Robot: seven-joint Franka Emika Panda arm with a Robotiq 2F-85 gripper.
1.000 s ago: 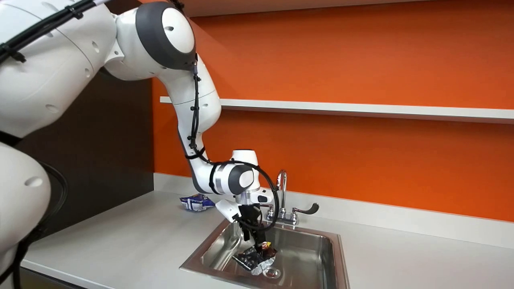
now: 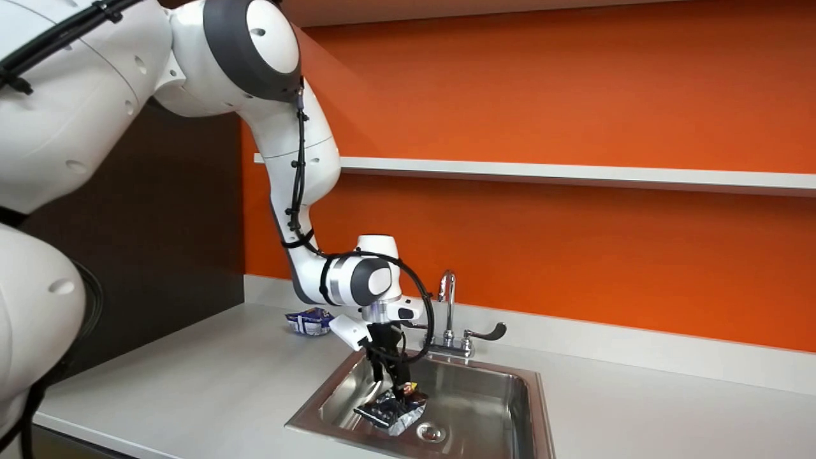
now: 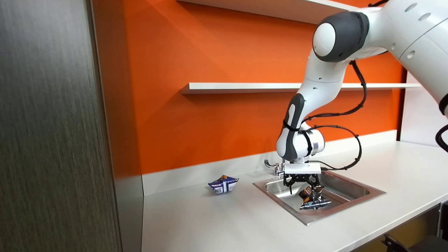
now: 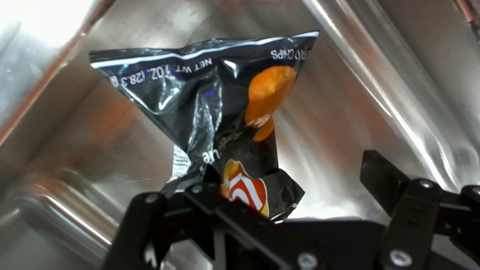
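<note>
A black bag of potato chips (image 4: 180, 90) lies crumpled in the steel sink (image 2: 489, 382), its middle bunched up. My gripper is lowered into the sink and stands open above the bag's bunched part. In the wrist view its left finger presses against or into the bag, with the tip partly lost in the dark wrapper. The right finger (image 4: 382, 180) stands well clear, over bare metal. From outside, the bag (image 2: 390, 413) sits directly under the gripper, and I cannot tell how firmly they touch.
A blue snack bag (image 3: 223, 184) rests on the counter left of the sink, near the back wall. Behind the sink rises a faucet (image 2: 449, 306) with lever handles (image 2: 489, 333), close to the wrist. A white shelf (image 2: 574, 173) runs along the orange wall. Wide counter areas are bare.
Gripper and arm have shifted a little left in exterior view 1. The black bag has moved left along with them, away from the drain. The blue bag stays put.
</note>
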